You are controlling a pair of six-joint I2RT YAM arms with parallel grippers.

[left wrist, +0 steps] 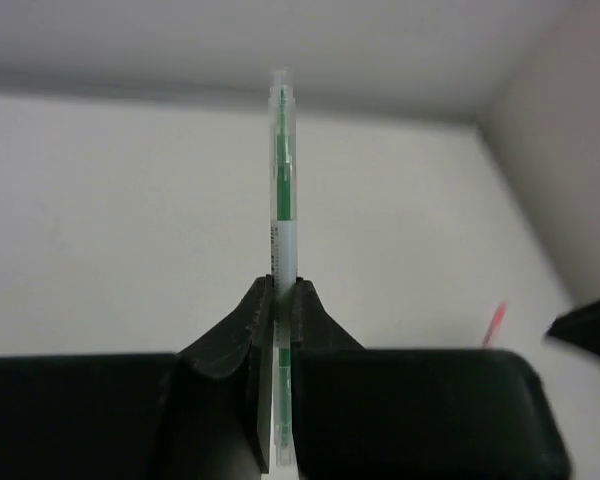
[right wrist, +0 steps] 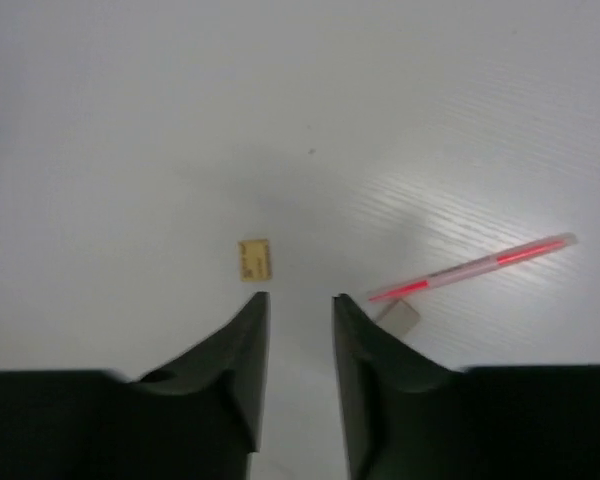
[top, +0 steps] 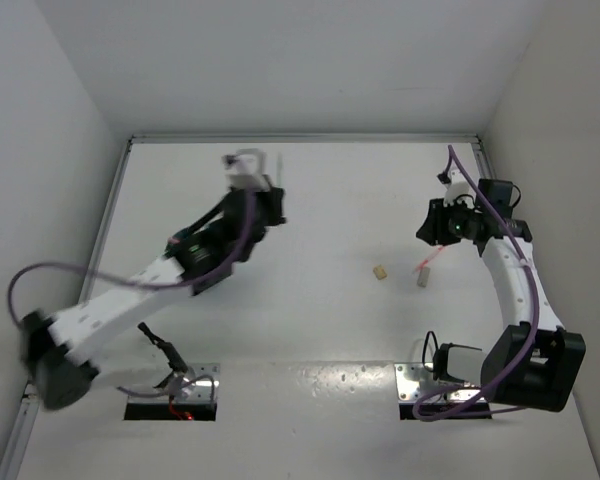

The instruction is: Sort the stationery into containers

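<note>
A clear pen with a green core (left wrist: 283, 190) stands upright between the fingers of my left gripper, which is shut on it; the top view shows that arm blurred and raised. On the right, a pink-red pen (right wrist: 475, 268) lies flat on the table, a small grey block (right wrist: 398, 318) touching or close to its lower end. A yellow-tan block (right wrist: 255, 260) lies apart to the left of them. My right gripper hovers above, part open, its gap empty. The teal round container is mostly hidden behind the left arm in the top view.
White table (top: 330, 200) is bare across the middle and back. Grey walls stand on both sides. Purple cables (top: 510, 225) run along the arms. Metal base plates (top: 440, 385) sit at the front edge.
</note>
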